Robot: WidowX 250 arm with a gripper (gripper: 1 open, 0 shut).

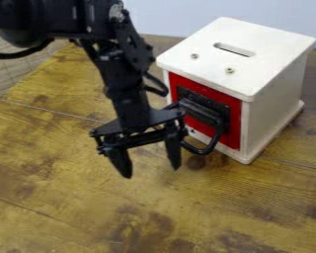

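My black gripper (147, 161) stands open in the camera view, its two fingers pointing down, just left of and in front of a white wooden box (269, 74). The box has a red front panel (233, 97) with a black fitting and a looped black handle (216, 140). The right finger is at the handle, partly in front of it; whether they touch I cannot tell. Nothing shows held between the fingers.
The wooden table (134, 217) is clear in front and to the left. A slot and two small knobs sit on the box's top. A woven mat (13, 67) lies at the upper left.
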